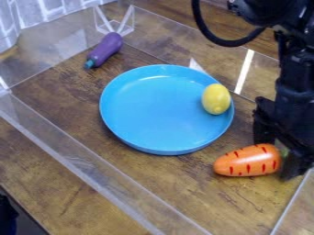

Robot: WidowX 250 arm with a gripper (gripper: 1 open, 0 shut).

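Note:
An orange toy carrot (245,162) with dark stripes lies on the wooden surface at the lower right. My black gripper (282,142) reaches down from the right over the carrot's leafy end, low and touching or very near it. The green leaves are mostly hidden by the gripper. Whether its fingers are closed on the carrot cannot be told.
A blue plate (153,110) holds a yellow lemon-like toy (215,99) on its right side. A purple eggplant (105,49) lies at the upper left. Clear plastic borders run along the left and right. Bare wood is free below the plate.

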